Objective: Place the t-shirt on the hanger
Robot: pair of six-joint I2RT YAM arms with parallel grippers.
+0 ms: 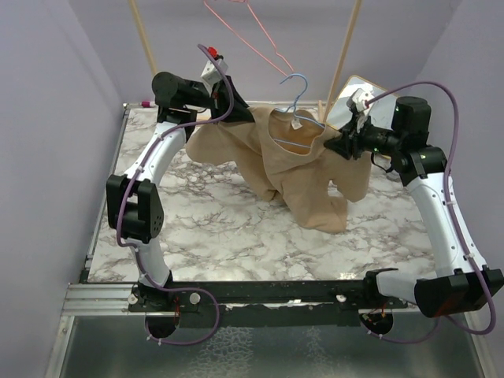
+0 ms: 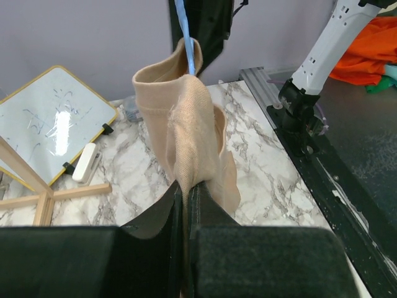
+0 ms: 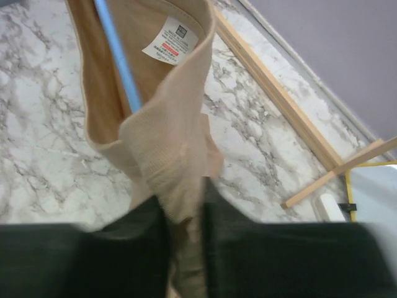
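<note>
The tan t shirt (image 1: 307, 189) hangs draped in mid-air, its collar open around the blue hanger (image 1: 293, 79), whose hook stands up above it. My left gripper (image 1: 247, 112) is shut on the shirt at the left, the fabric pinched between dark fingers in the left wrist view. My right gripper (image 1: 340, 143) is at the shirt's right shoulder; in the right wrist view its blurred fingers lie either side of a fold, and I cannot tell whether they have closed. The hanger's blue bar (image 3: 118, 56) runs into the collar.
A pink hanger (image 1: 260, 39) is above at the back between wooden poles (image 1: 350, 31). A whiteboard (image 2: 43, 118) and a wooden stand (image 2: 43, 198) are at the back right. The marble table (image 1: 173, 244) is bare around the shirt.
</note>
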